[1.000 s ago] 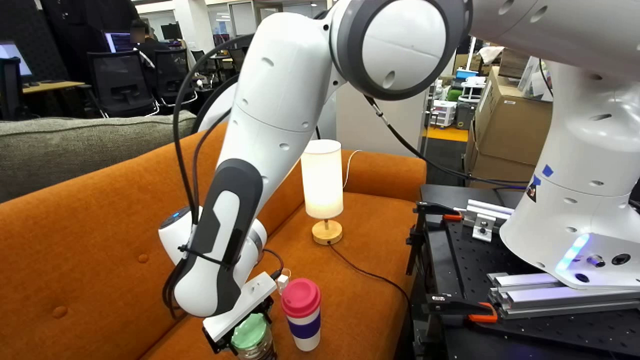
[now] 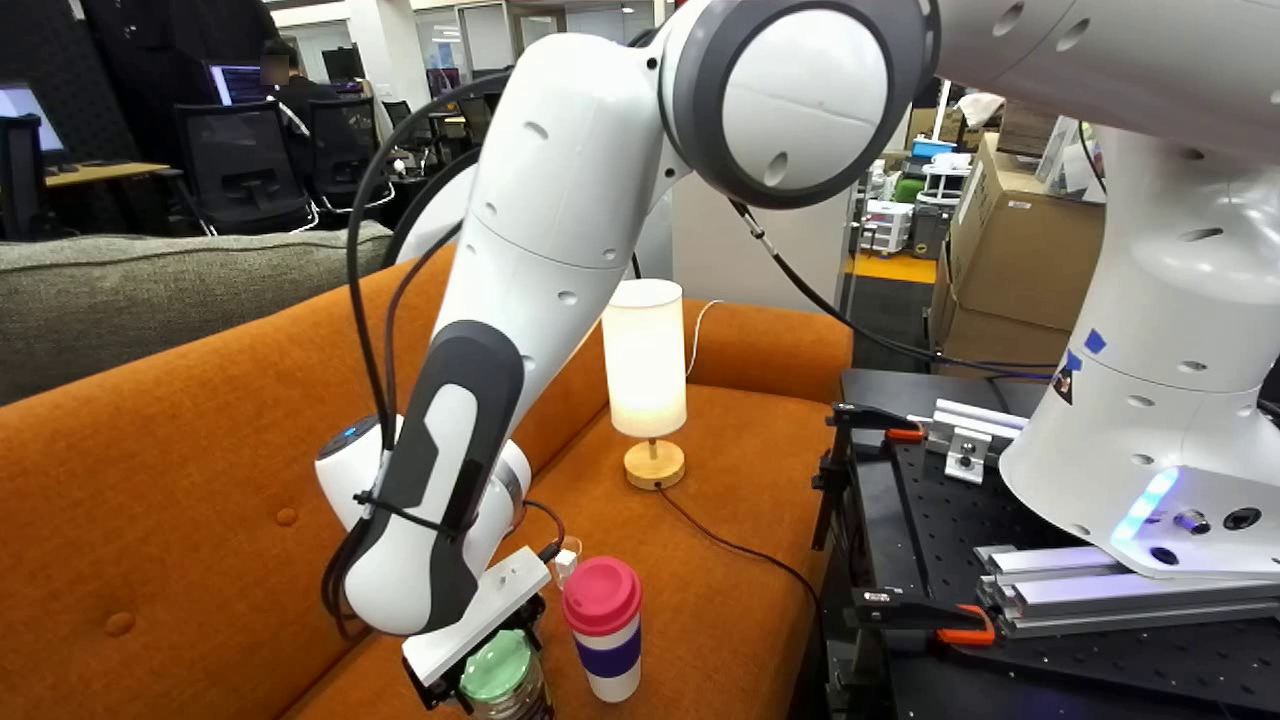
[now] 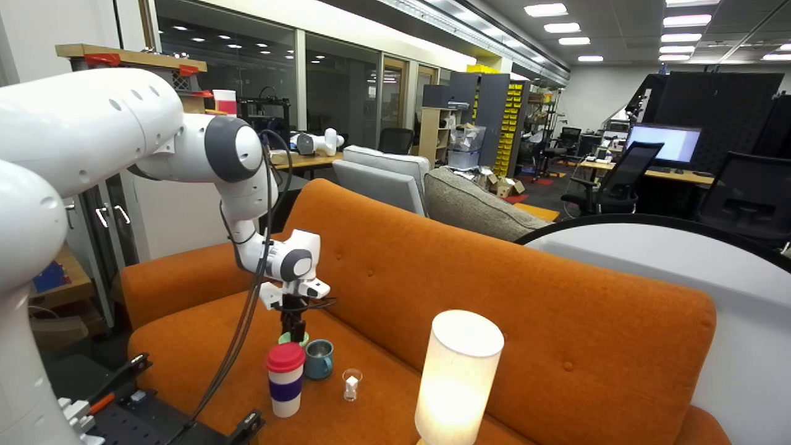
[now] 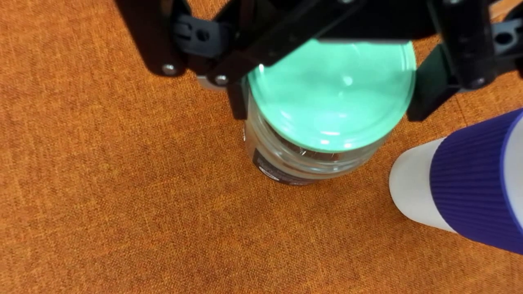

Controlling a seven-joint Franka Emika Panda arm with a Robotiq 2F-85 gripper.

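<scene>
A clear glass jar (image 4: 314,166) with a mint-green lid (image 4: 338,98) stands on the orange couch seat. My gripper is over it, its black fingers (image 4: 238,100) spread wide on opposite sides of the lid, at or very close to the rim. Whether they press on the lid cannot be made out. Part of the lid is hidden beneath the gripper body in the wrist view. In exterior view 2 the gripper (image 3: 293,332) points down, and a red-lidded cup (image 3: 285,378) hides most of the jar.
Close beside the jar stands that white cup (image 2: 605,636) with its purple band. A blue-grey mug (image 3: 319,359) and a small clear glass (image 3: 351,384) holding something white are also near. A lit lamp (image 2: 645,360) stands farther along the seat. The couch back (image 3: 474,296) rises behind.
The arm has shifted very slightly, with the gripper a touch left and lower in exterior view 1. The jar, cup and lamp look essentially unmoved.
</scene>
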